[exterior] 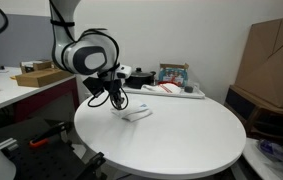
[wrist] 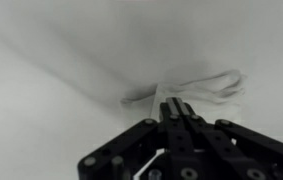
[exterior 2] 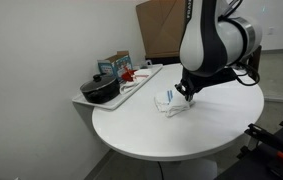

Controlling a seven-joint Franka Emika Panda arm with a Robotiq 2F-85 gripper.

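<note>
A crumpled white cloth [exterior: 135, 112] lies on the round white table [exterior: 181, 150], near the arm's side. My gripper [exterior: 119, 104] points down at the cloth's left edge in exterior view 1. In exterior view 2 the cloth [exterior 2: 169, 104] has folds and small blue marks, and the gripper [exterior 2: 188, 98] is at its right side. From the wrist, the fingers of my gripper show together, shut, with cloth [wrist: 219, 88] beneath and beyond the tips. Whether a thin fold is caught between them is not clear.
At the table's far side stands a white tray [exterior 2: 86, 101] with a black lidded pot [exterior 2: 101, 88] and a colourful box [exterior 2: 121, 66]. Cardboard boxes [exterior: 43, 76] sit on another surface behind the arm. The table's right half is clear in exterior view 1.
</note>
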